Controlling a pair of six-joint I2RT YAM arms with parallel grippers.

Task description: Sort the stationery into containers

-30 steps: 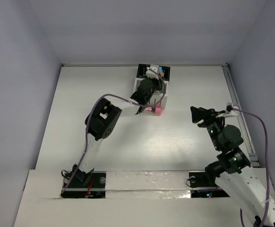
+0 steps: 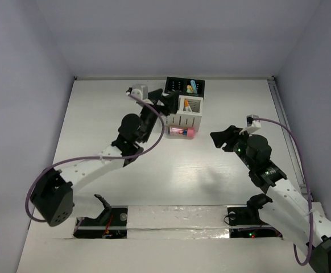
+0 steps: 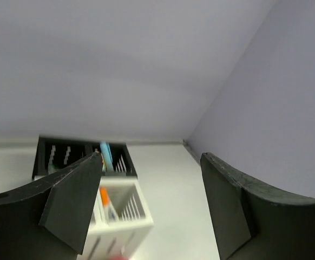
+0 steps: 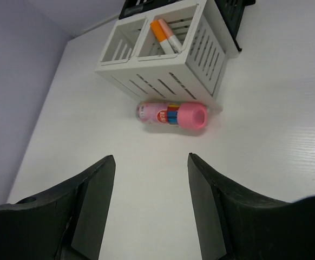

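Observation:
A white slotted container (image 2: 183,119) stands at the back of the table with an orange-capped marker and a pinkish one (image 4: 170,36) in one compartment. Behind it is a black container (image 2: 177,82) holding a blue item (image 3: 106,156). A clear tube with a pink lid (image 4: 191,116) lies on its side along the white container's front. My left gripper (image 2: 171,102) hangs over the white container's left part; its fingers stand apart, nothing between them in the left wrist view. My right gripper (image 2: 215,140) is to the right of the tube, open and empty above bare table.
Bare white table (image 2: 234,176) spreads over the front middle and right. Walls close the back and both sides. The purple cable (image 2: 97,157) of the left arm loops across the left of the table.
My left gripper has moved left and appears higher, uncovering the markers in the white container. My right gripper has shifted slightly left toward the tube.

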